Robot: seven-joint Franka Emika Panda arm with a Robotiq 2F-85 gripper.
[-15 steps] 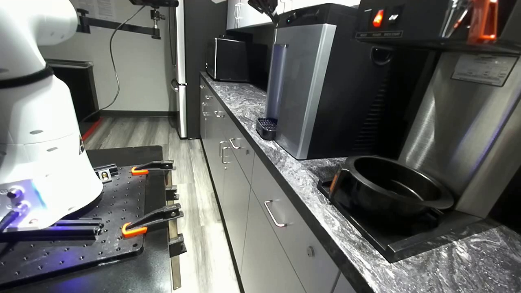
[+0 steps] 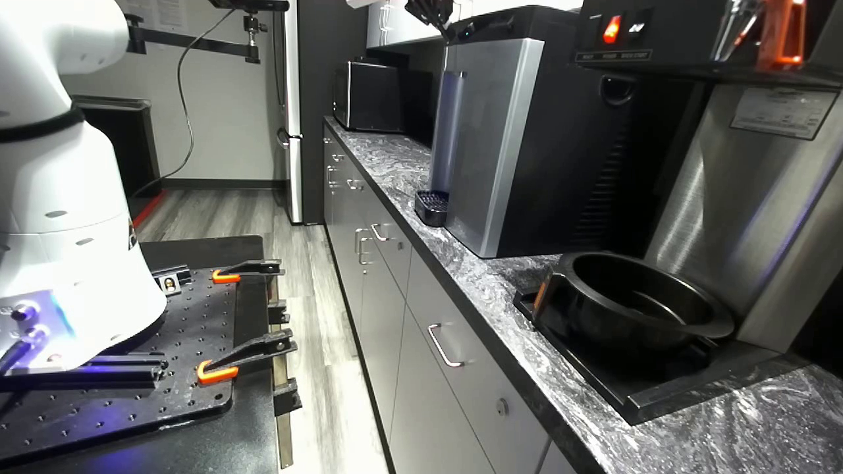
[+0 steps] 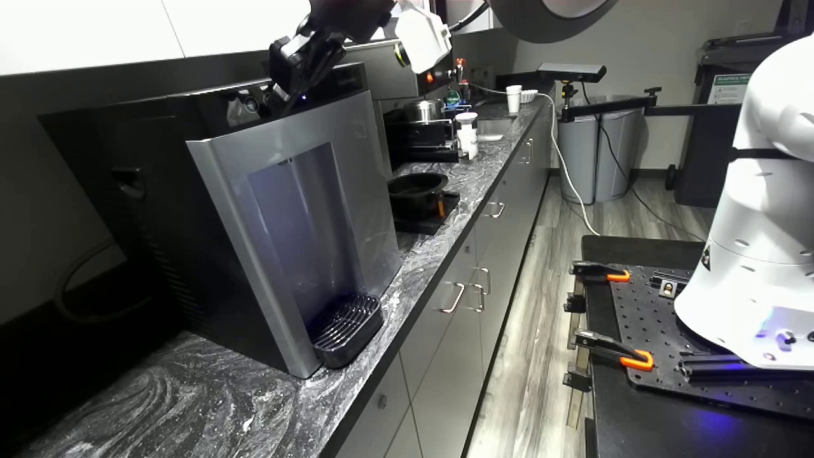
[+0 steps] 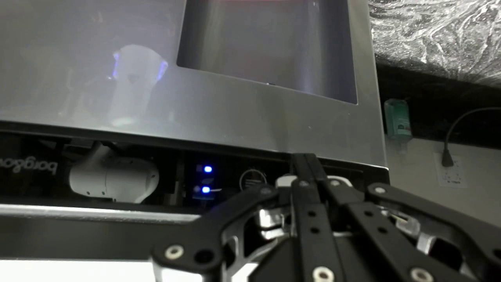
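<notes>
A tall grey and black water dispenser (image 3: 221,221) stands on the marbled counter. In the wrist view, its dark control strip (image 4: 188,176) shows two lit blue lights (image 4: 207,179) and a round marking (image 4: 252,179). My gripper is shut, its fingers side by side with nothing visible between them. The fingertips overlap the strip to the right of the round marking; whether they touch it cannot be told. In the second exterior view, my gripper (image 3: 283,98) is at the dispenser's top front edge. A drip tray (image 3: 344,328) sits below the dispenser's recess.
Beside the dispenser, a black brew basket (image 2: 640,304) rests on the coffee maker's base. White upper cabinets (image 3: 91,34) hang above the dispenser. Clamps (image 2: 245,355) hold the robot's plate to its table. Floor (image 2: 316,332) lies clear between table and counter.
In the first exterior view, my gripper has shifted slightly right and down, closer to the dispenser's top front. The dispenser and brew basket have not moved.
</notes>
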